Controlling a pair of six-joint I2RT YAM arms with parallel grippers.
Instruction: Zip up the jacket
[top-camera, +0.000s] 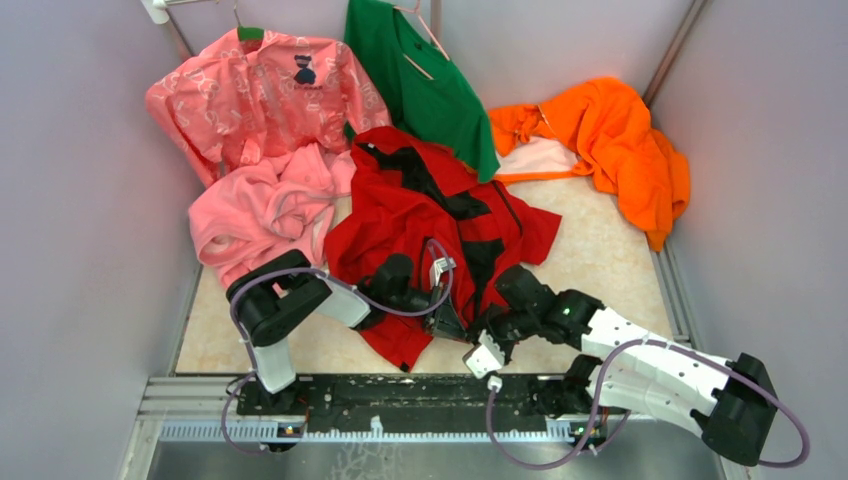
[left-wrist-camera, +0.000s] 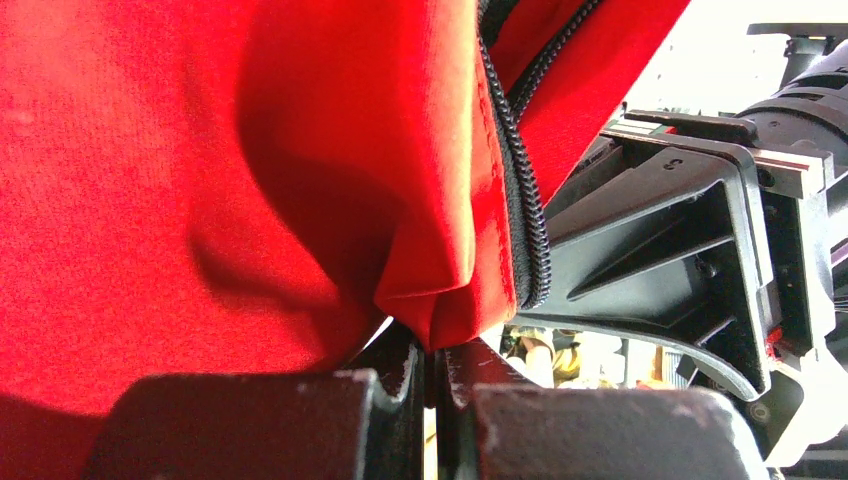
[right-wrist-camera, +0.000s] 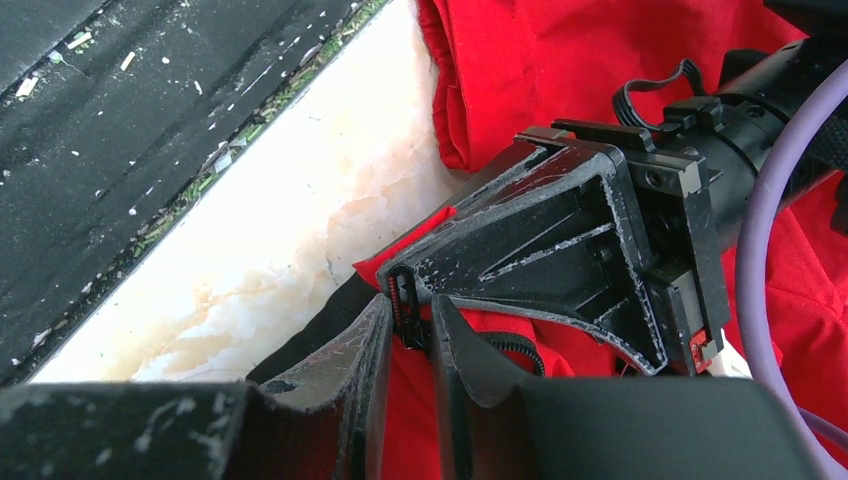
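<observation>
The red jacket (top-camera: 380, 210) lies open across the middle, its lower front between both grippers. In the left wrist view my left gripper is shut at a fold of red fabric (left-wrist-camera: 420, 260), beside a black zipper edge (left-wrist-camera: 525, 220). In the right wrist view my right gripper stands part open around a small black zipper piece (right-wrist-camera: 408, 310) in front of the left gripper's tip; whether it grips that piece is unclear. The two grippers meet near the jacket's front hem in the top view.
Pink garments (top-camera: 260, 200), a green shirt (top-camera: 420, 90) and an orange garment (top-camera: 630, 150) surround the jacket at the back and sides. Bare table (top-camera: 590, 260) shows at right and front left; a dark strip (top-camera: 410, 400) runs along the front edge.
</observation>
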